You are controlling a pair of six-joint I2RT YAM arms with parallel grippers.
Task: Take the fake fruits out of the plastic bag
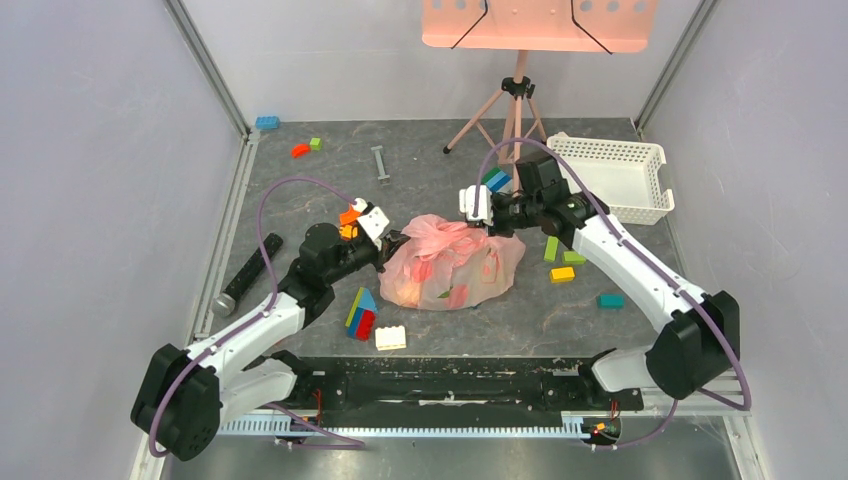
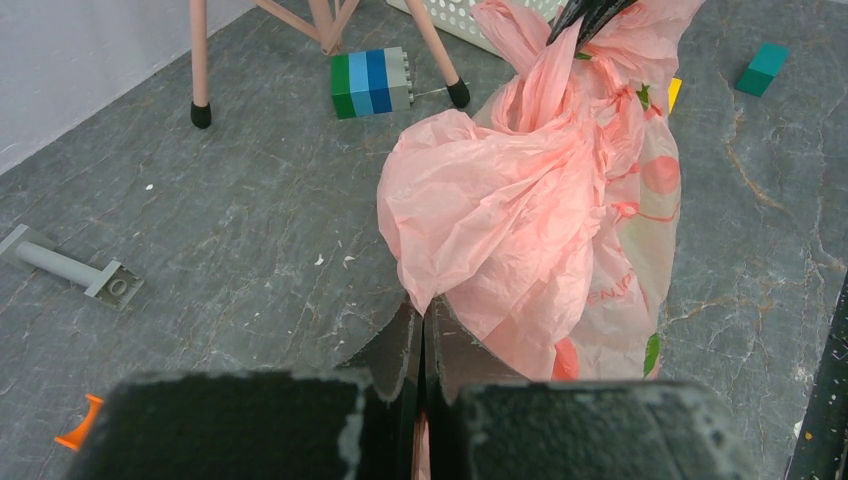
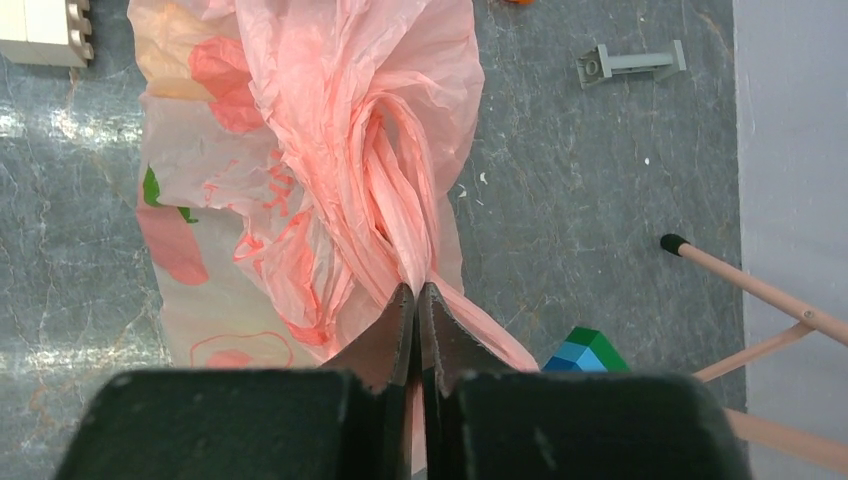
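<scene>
A thin pink plastic bag [image 1: 450, 265] lies in the middle of the table, with reddish and yellowish shapes on its lower side. In the left wrist view, my left gripper is shut on the bag's gathered left corner. My right gripper has closed on a twisted strand of the bag at its upper right. Folds of bag [image 3: 340, 140] run from that pinch toward the other arm. The shapes are printed on the plastic.
A white basket [image 1: 610, 213] stands at the back right, beside a pink tripod [image 1: 519, 110]. Toy blocks surround the bag, including a white one [image 1: 390, 338] and a yellow one [image 1: 562, 275]. A black flashlight [image 1: 247, 276] lies far left. Table between basket and bag is partly clear.
</scene>
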